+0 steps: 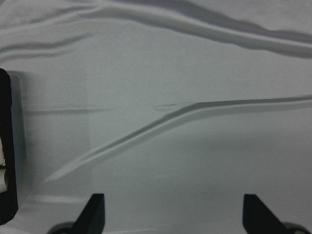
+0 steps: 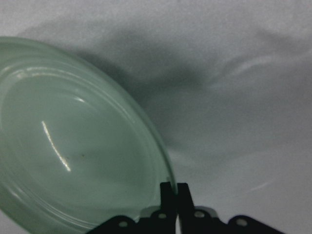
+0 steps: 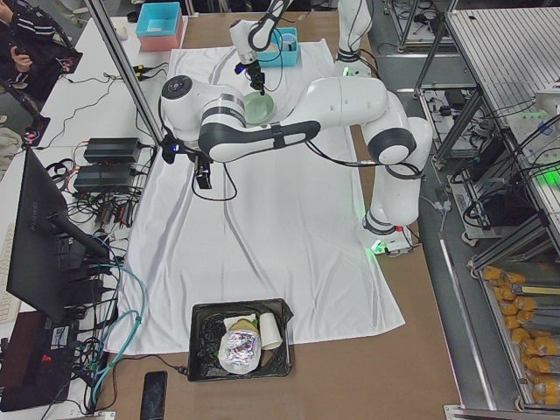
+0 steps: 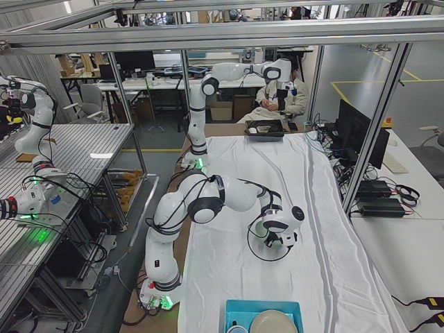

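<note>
A pale green plate [image 2: 83,126] is held up above the white cloth [image 3: 262,254] by my right gripper, partly behind the arms in the camera views. My right gripper is shut on the plate's edge at its near right side. My left gripper hangs over bare wrinkled cloth with its fingers apart and nothing between them.
A black bin [image 3: 201,350] with crumpled foil and a white paper cup [image 3: 271,331] sits at the left camera's near end. A blue bin [image 4: 229,309] with plates stands at the other end. The cloth between is largely clear.
</note>
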